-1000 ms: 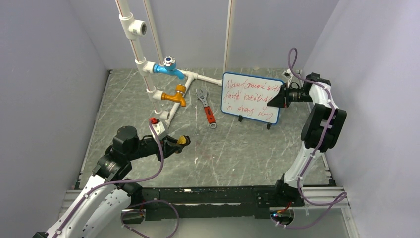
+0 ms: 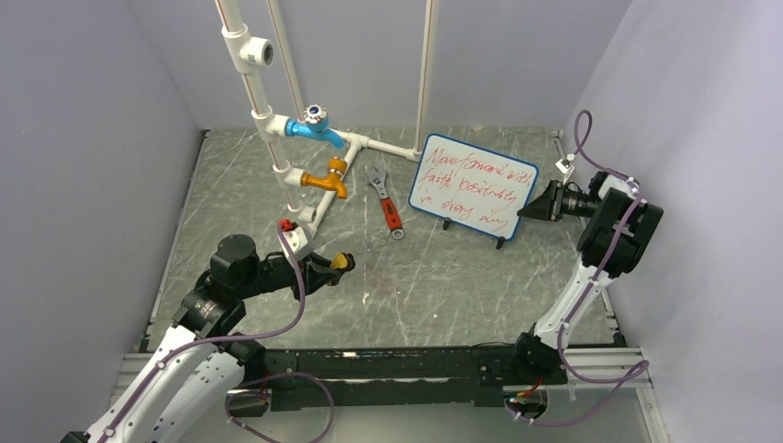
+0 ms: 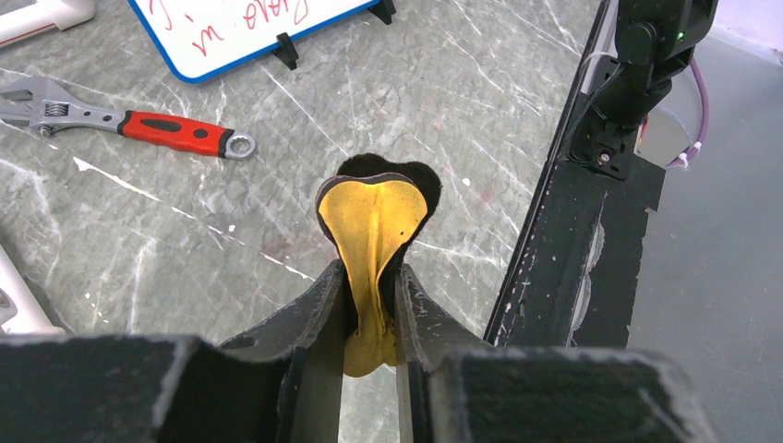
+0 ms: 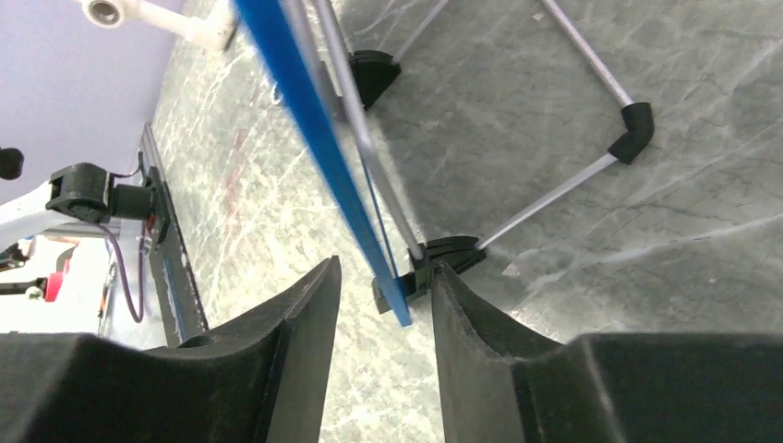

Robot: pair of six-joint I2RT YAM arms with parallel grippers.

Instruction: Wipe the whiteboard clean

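Covered in red handwriting, the blue-framed whiteboard [image 2: 473, 189] leans on a stand at the back right. In the left wrist view my left gripper is shut on a yellow and black eraser [image 3: 374, 217], held well away from the board. My right gripper [image 2: 524, 214] is at the board's right edge in the top view. Its fingers [image 4: 309, 328] stand apart in the right wrist view, with the board's blue edge [image 4: 346, 198] seen edge-on beyond the gap and a black stand foot [image 4: 452, 251] below. Contact with the board cannot be told.
A red-handled wrench [image 2: 386, 203] lies left of the board. White pipes with a blue tap [image 2: 314, 129] and an orange tap [image 2: 328, 178] rise at the back left. The front middle of the grey table [image 2: 434, 295] is clear.
My right gripper has drawn back to the right, off the board's face to its edge. The board has turned slightly clockwise, its right side nearer the front. The left arm looks still.
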